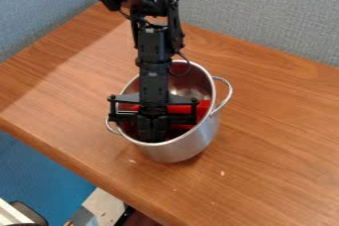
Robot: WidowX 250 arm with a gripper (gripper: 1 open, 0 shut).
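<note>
A steel pot (187,143) with two side handles stands on the wooden table. Inside it is a red object (199,108), largely hidden behind my black gripper (151,128). The gripper reaches down into the pot near its front left, with its body across the red object. Its fingertips are dark and hidden by the body and the pot, so how they stand cannot be made out.
The bare wooden table (272,151) has free room to the right and left. Its front-left edge runs past the pot, with a blue surface below. Grey padded walls (265,17) stand behind the table.
</note>
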